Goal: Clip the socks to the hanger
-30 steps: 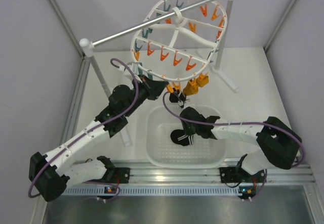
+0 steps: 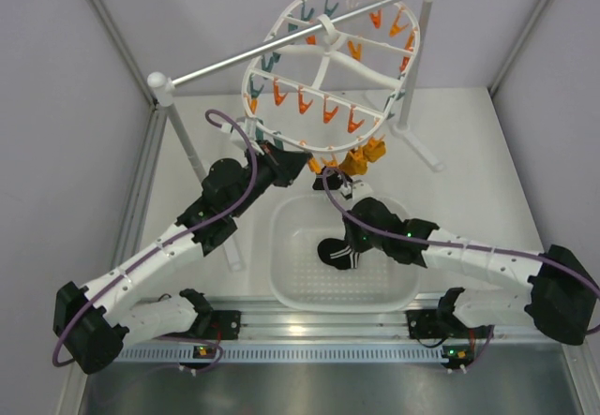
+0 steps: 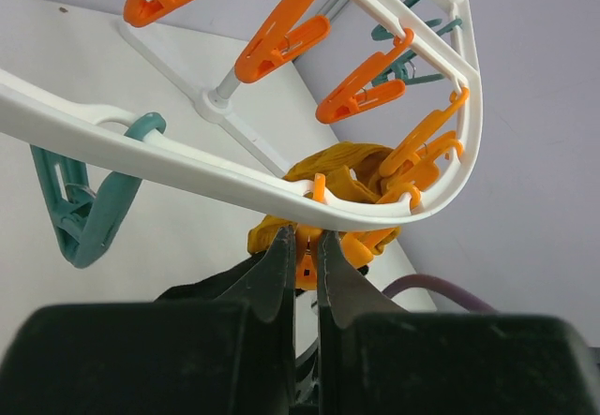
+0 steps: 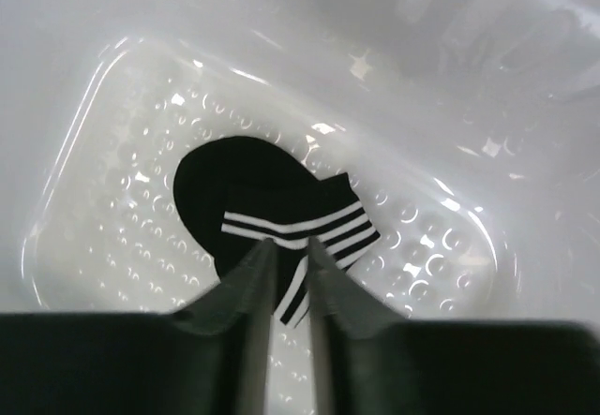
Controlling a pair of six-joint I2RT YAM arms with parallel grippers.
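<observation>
A black sock (image 2: 336, 254) with white stripes lies folded in the white bin; the right wrist view shows this sock (image 4: 272, 195) too. My right gripper is over its striped end, fingers slightly apart, nothing seen held between them. At the hanger's (image 2: 286, 139) front rim, my left gripper is shut on an orange clip (image 3: 306, 270). Yellow-orange socks (image 2: 354, 162) hang from clips at the front right of the rim. Another black sock (image 2: 328, 180) hangs just left of them; its upper edge at the clips is hidden.
The white bin (image 2: 279, 265) sits below the hanger, mostly bare inside. Several empty orange clips (image 2: 330, 111) and teal clips (image 2: 272, 61) hang round the ring. The hanger's stand leg (image 2: 419, 148) rests on the table at right.
My right gripper closed at the striped end of the black sock in the white bin but didn't catch it. The right arm has swung right and toward the front, its gripper shifting slightly right over the bin. The orange clips on the near bar sway a little. My left arm stays still.
</observation>
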